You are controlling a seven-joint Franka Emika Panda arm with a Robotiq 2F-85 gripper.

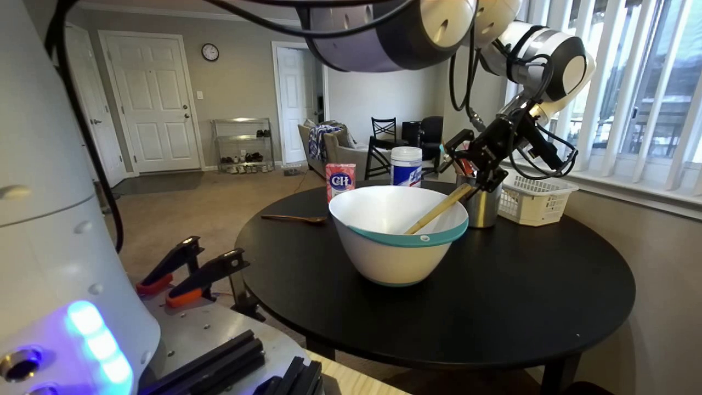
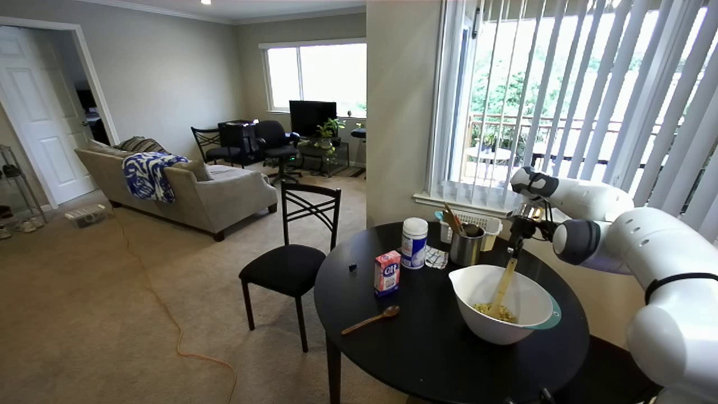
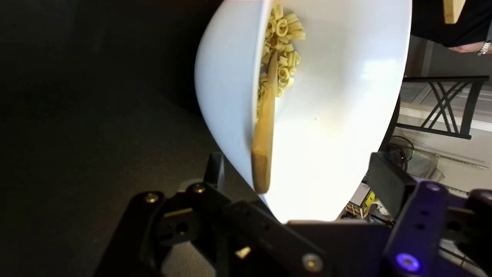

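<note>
A white bowl [image 1: 388, 253] with a teal edge stands on the black round table [image 1: 539, 289]. In it lies curled yellow pasta [image 2: 501, 313]. A wooden spatula [image 1: 437, 209] leans on the bowl's rim, its lower end in the pasta and its handle sticking out over the edge. My gripper [image 1: 464, 172] hovers beside and above the handle's end. In the wrist view the open gripper has its fingers far apart, and the handle end [image 3: 261, 171] appears between them, nearer the left finger [image 3: 214, 171]. I cannot tell whether any finger touches it.
Behind the bowl stand a metal utensil holder [image 2: 466, 246], a white basket [image 1: 536, 197], a wipes canister [image 2: 414, 243] and a pink C&H box [image 2: 387, 272]. A wooden spoon [image 2: 370, 319] lies on the table, left of the bowl. The table's front right is clear.
</note>
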